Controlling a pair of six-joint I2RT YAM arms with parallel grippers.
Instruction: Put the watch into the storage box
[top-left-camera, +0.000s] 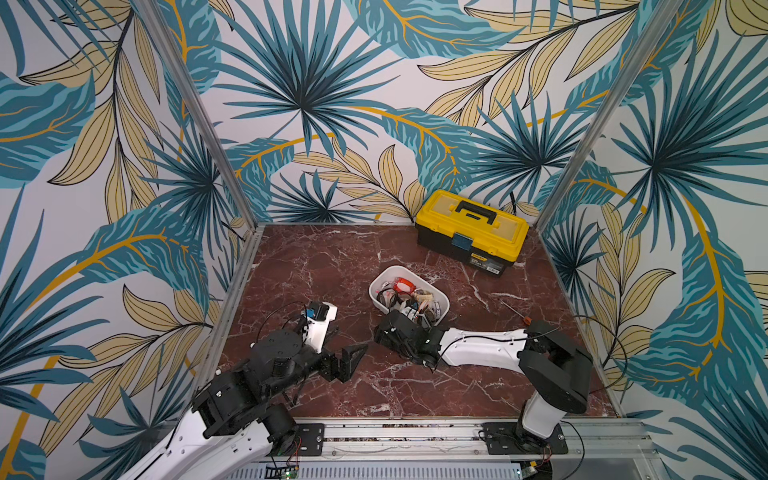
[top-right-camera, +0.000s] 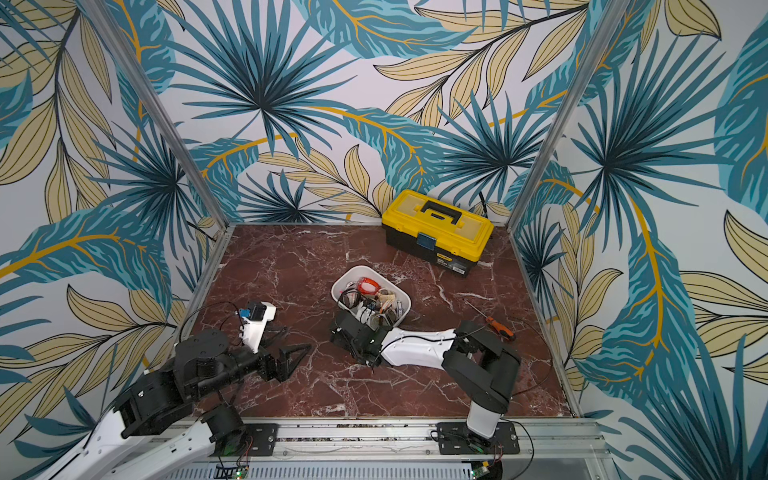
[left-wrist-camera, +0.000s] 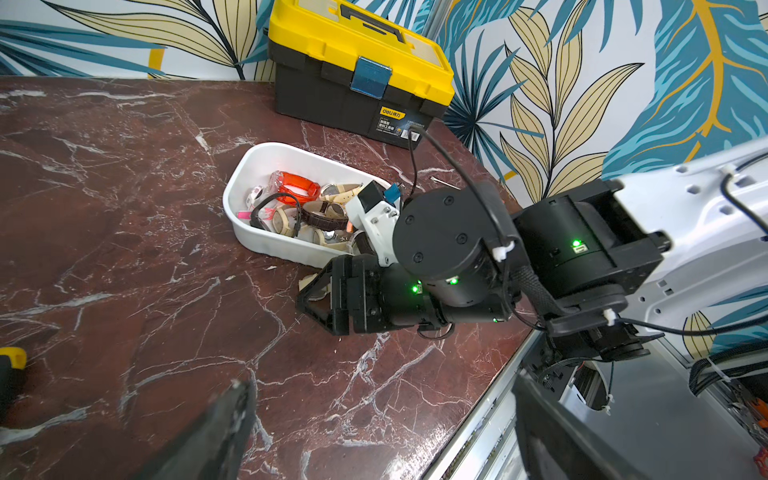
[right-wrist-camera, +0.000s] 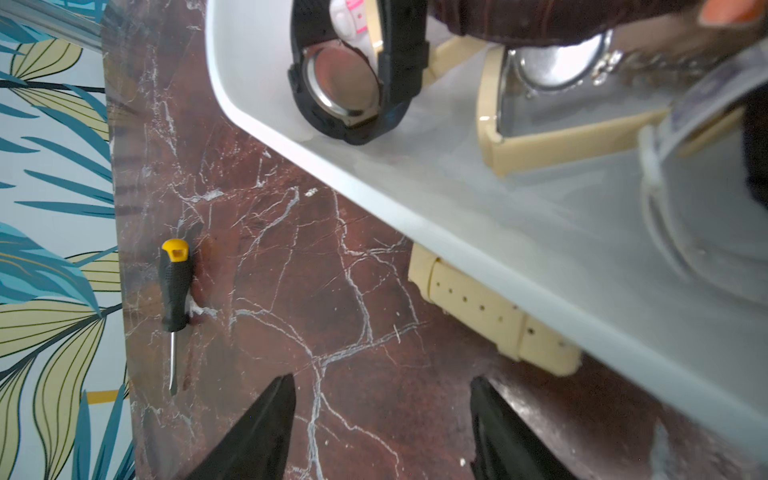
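Note:
A white storage box (left-wrist-camera: 240, 224) holds several watches and a red item (left-wrist-camera: 297, 185). On the table beside its near side lies a beige watch strap (right-wrist-camera: 492, 308), partly hidden under the rim in the right wrist view; its watch face is not visible. My right gripper is over it, fingers apart with nothing seen between them. My left gripper (top-left-camera: 349, 358) stands open to the left of the box, lower in the top views, with nothing in it.
A yellow-black toolbox (top-left-camera: 470, 228) stands at the back right. An orange screwdriver (top-right-camera: 499, 326) lies right of the box, and a black-yellow one (right-wrist-camera: 176, 280) shows in the right wrist view. The table's back left is clear.

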